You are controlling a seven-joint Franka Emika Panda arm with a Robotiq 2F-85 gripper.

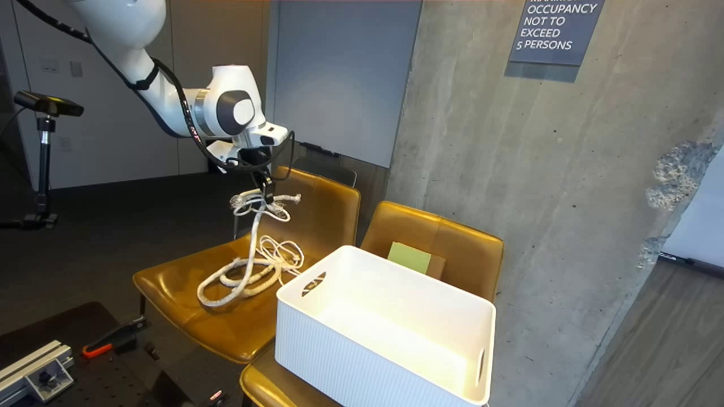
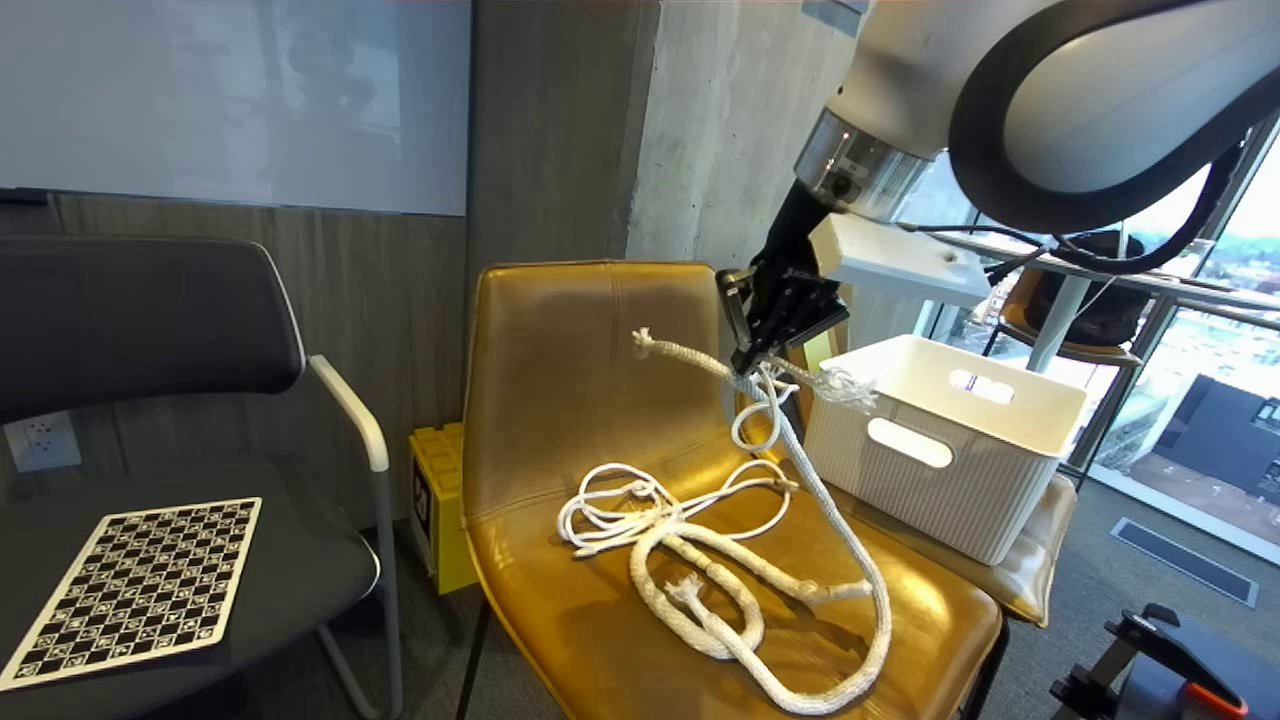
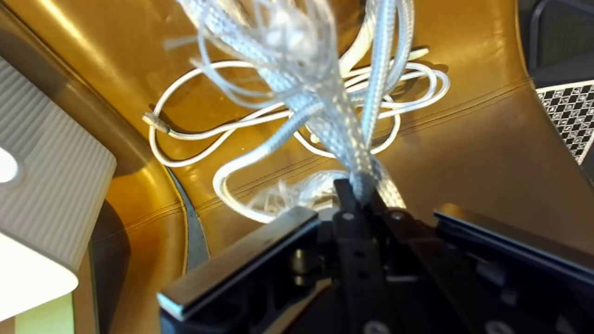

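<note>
White rope hangs from my gripper, whose fingers are shut on it above the seat of a tan chair [image 2: 564,360]. In exterior view 2 the gripper [image 2: 746,364] pinches the thick rope [image 2: 822,480] close to frayed ends that stick out to both sides. Part of the rope loops down and rests on the seat, with thinner white cord [image 2: 600,516] tangled beside it. Exterior view 1 shows the gripper [image 1: 268,198] level with the chair's backrest. Up close, several strands [image 3: 356,139] gather between the fingertips; their exact arrangement there is blurred.
A white ribbed bin [image 1: 380,353], its visible inside empty, stands on the neighbouring tan chair. Behind it lean a green and brown object [image 1: 409,258]. A black chair [image 2: 144,336] carries a patterned board [image 2: 138,588]. Tools lie on a dark table at lower left.
</note>
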